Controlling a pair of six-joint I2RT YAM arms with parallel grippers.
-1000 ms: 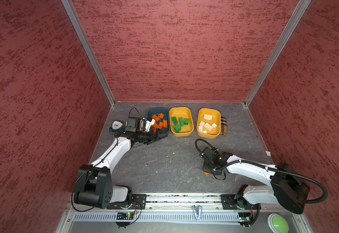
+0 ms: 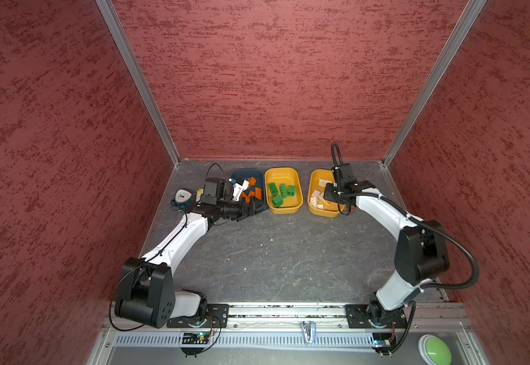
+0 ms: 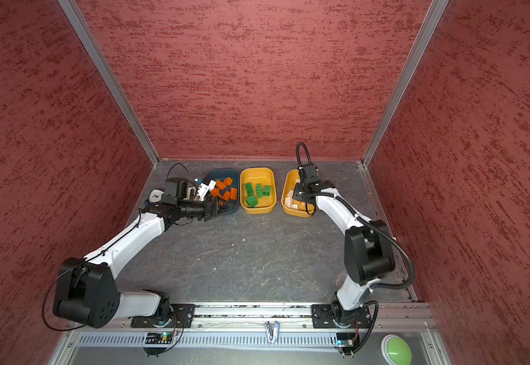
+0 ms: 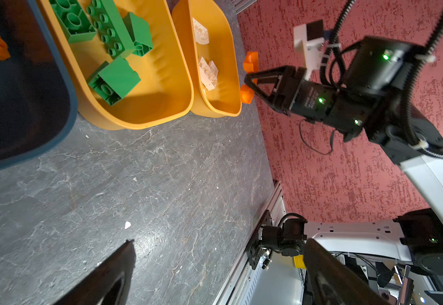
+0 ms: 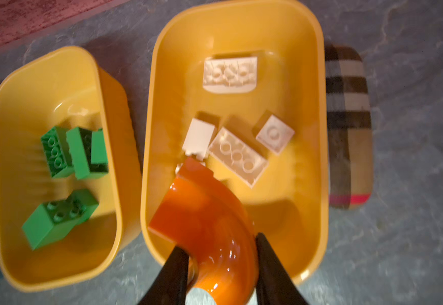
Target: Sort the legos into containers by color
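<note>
My right gripper is shut on an orange arch-shaped lego [image 5: 206,213], held above the near part of the right yellow container [image 5: 287,40]. White legos [image 5: 237,156] lie in that container. Green legos [image 5: 53,218] fill part of the middle yellow container [image 2: 283,171]. Orange legos [image 3: 225,195] are inside the dark blue container [image 3: 223,170] on the left. Close to that blue container's near edge, my left gripper [image 2: 249,208] stands open and empty; its fingers [image 4: 104,272] are blurred and wide apart in the left wrist view.
A striped case [image 5: 348,132] lies against the right container's outer side. A clock [image 2: 183,196] stands at the far left. The front and middle of the table [image 2: 271,261] are clear.
My right arm has swung from the front right of the table up and away to the right container, carrying the orange lego. The left gripper has shifted slightly.
</note>
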